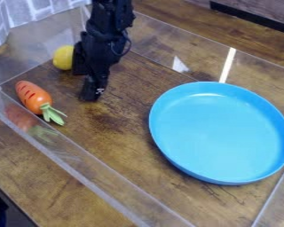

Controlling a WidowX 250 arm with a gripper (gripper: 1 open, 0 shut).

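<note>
The black gripper (95, 75) is lowered over the wooden table at the upper left, open, just right of a yellow object (64, 58) that it partly hides. An orange toy carrot (33, 96) with a green top lies below and left of the gripper, apart from it. A large blue plate (220, 133) fills the right side.
Clear plastic walls edge the work area on the left and across the lower part. The wooden table (132, 160) is bare between the carrot and the plate and along the back right.
</note>
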